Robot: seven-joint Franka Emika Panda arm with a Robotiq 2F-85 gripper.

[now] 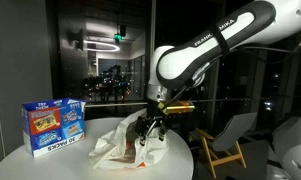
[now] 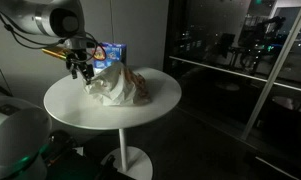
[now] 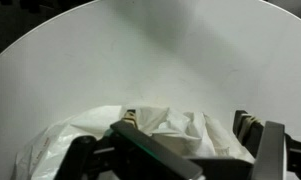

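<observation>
A crumpled white plastic bag (image 1: 118,148) with reddish-brown print lies on the round white table. In exterior view 2 the bag (image 2: 115,88) stands up in a loose heap, its printed part toward the right. My gripper (image 1: 150,130) points down at the bag's upper part, close to it. In the wrist view the fingers of the gripper are wide apart, and white folds of the bag (image 3: 80,130) show below and between them. Whether a finger touches the plastic cannot be told. What the bag contains is hidden.
A blue and red snack box (image 1: 53,127) stands on the table (image 2: 165,100) beside the bag. Bare tabletop (image 3: 90,65) surrounds the bag on several sides. A folding chair (image 1: 230,138) is beyond the table, on the floor.
</observation>
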